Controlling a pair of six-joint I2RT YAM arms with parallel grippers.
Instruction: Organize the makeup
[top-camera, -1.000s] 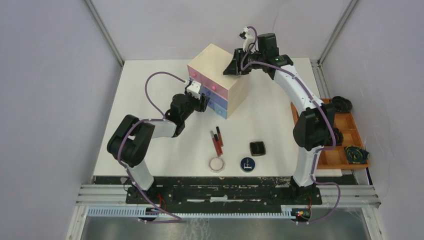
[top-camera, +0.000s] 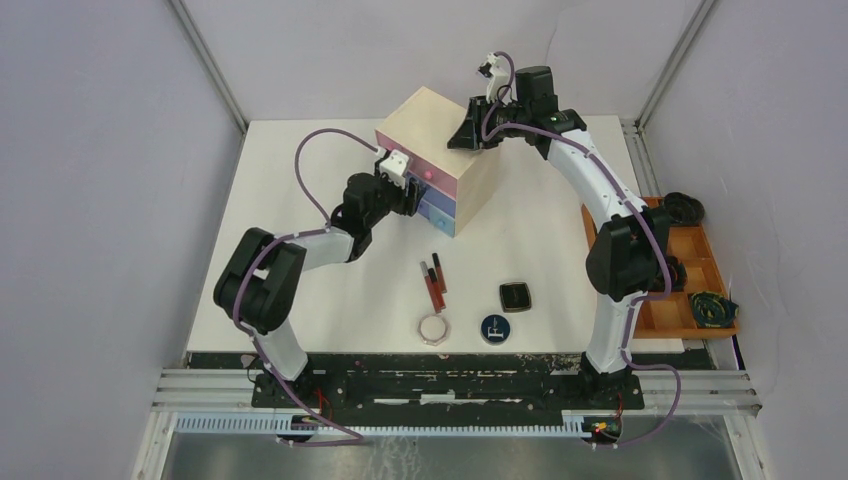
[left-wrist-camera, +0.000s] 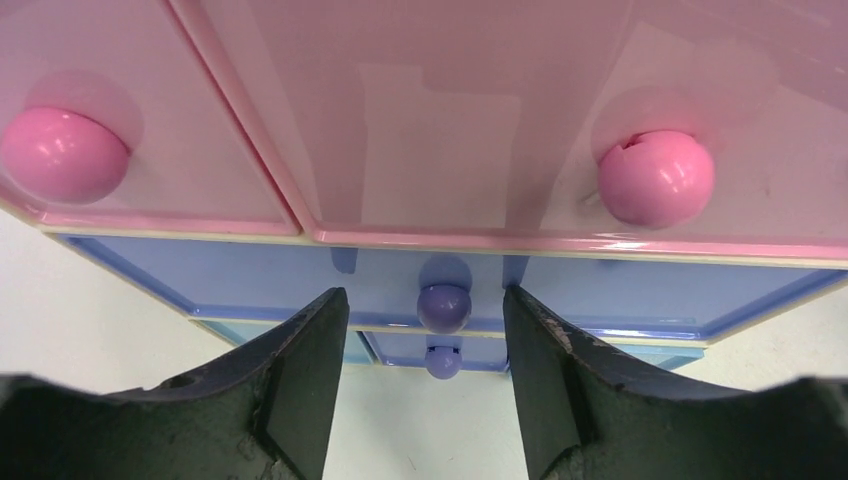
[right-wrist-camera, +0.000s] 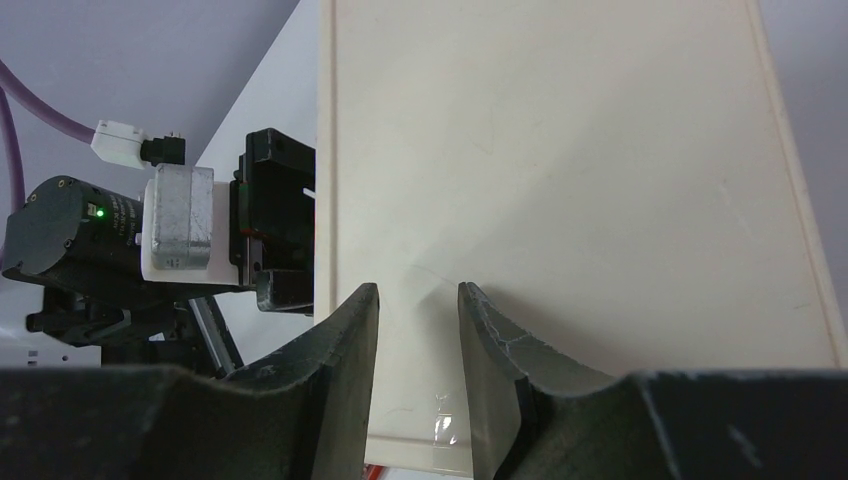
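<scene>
The drawer cabinet (top-camera: 428, 120) stands at the back of the table, with a plain wooden top and pink, blue and light-blue drawer fronts. In the left wrist view, my left gripper has its fingers apart, with a finger on each side of the blue drawer's purple knob (left-wrist-camera: 444, 309); contact cannot be made out. My right gripper is open over the cabinet top. On the table lie red and black sticks (top-camera: 434, 286), a white round case (top-camera: 433, 329), a dark blue round case (top-camera: 495, 329) and a black square compact (top-camera: 515, 297).
A wooden compartment tray (top-camera: 650, 318) with dark coiled items is at the right edge. Pink knobs (left-wrist-camera: 656, 180) jut out above the left fingers. The table's left part (top-camera: 255, 180) is clear.
My left gripper has shifted right and slightly up in the top view, closer to the drawer fronts. The right arm and the makeup items have stayed put.
</scene>
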